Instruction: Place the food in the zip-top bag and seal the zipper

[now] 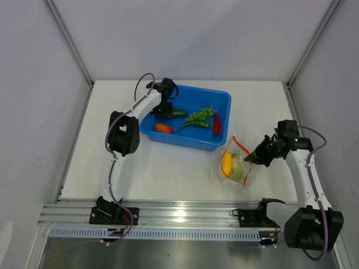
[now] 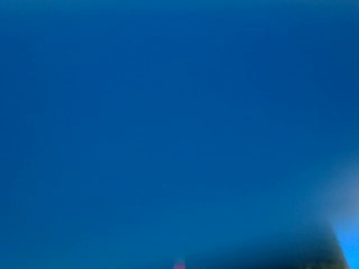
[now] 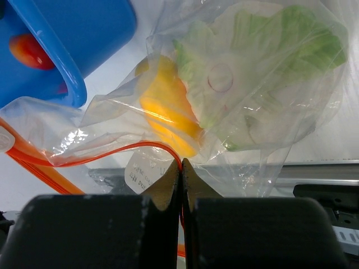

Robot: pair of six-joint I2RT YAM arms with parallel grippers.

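Observation:
The clear zip bag [image 3: 252, 101] with orange zipper lies right of the bin, holding yellow food [image 3: 168, 112] and pale leafy greens [image 3: 303, 45]. My right gripper is shut on its rim. My left gripper [image 1: 162, 112] is low in the left end of the blue bin [image 1: 190, 142]; its wrist view is a blue blur, and its fingers are hidden. A cucumber [image 1: 179, 113], orange-red mango [image 1: 164, 128], green pepper [image 1: 196, 124], grapes [image 1: 199, 115] and red pepper [image 1: 216, 124] lie in the bin.
The white table [image 1: 101, 174] is clear at the left and front. Walls surround it, and a metal rail runs along the front edge.

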